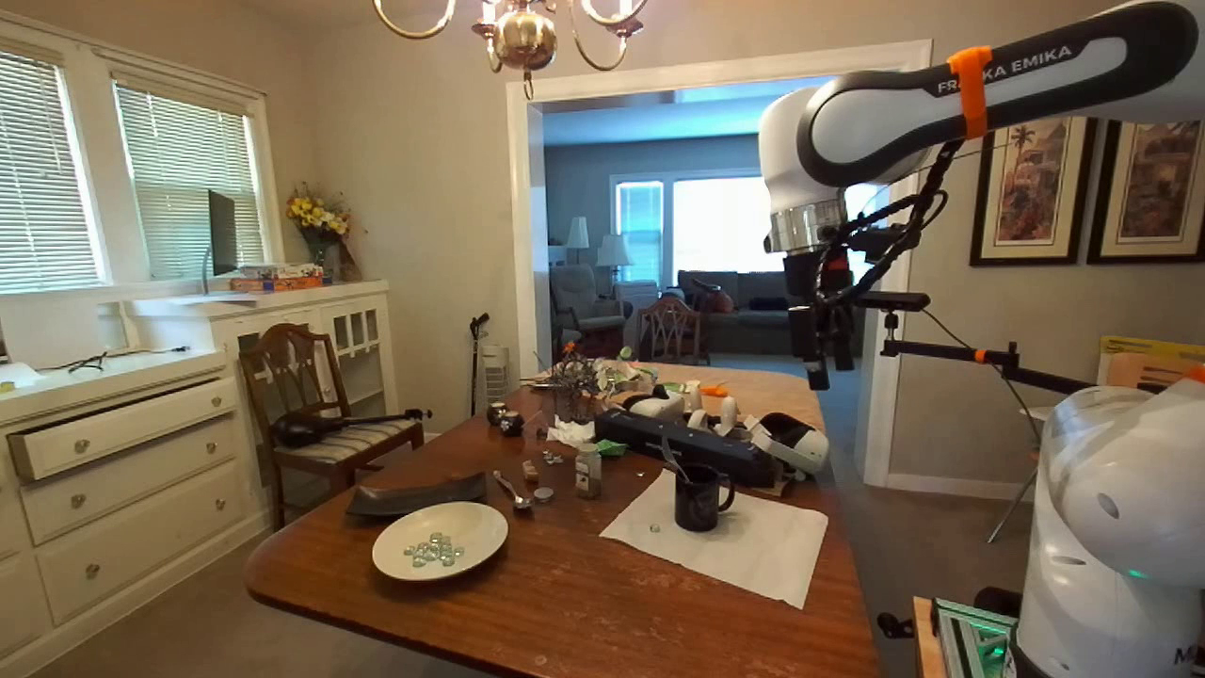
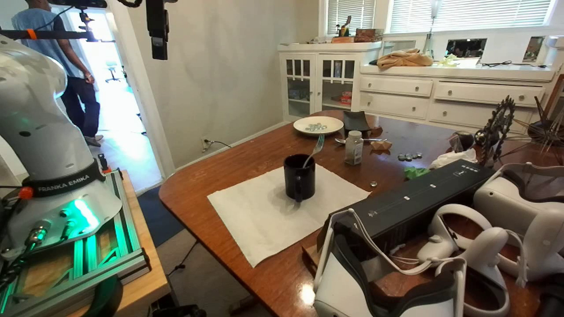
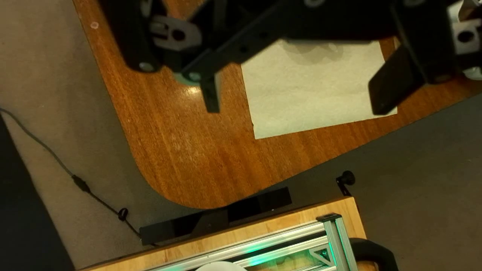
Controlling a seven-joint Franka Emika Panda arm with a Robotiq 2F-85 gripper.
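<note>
High over the table's right side, my gripper stands open, its fingers wide apart with nothing visible between them. In exterior view 1 the gripper hangs clear of everything. A black mug stands upright on a white sheet, with a fork leaning inside it. The round white plate at the table's near left holds several clear glass beads. One small bead lies on the sheet beside the mug. The mug's inside is hidden.
A spoon, a small jar and a dark curved tray lie near the plate. A long black box and white headsets crowd one side. The table's front stretch is otherwise bare.
</note>
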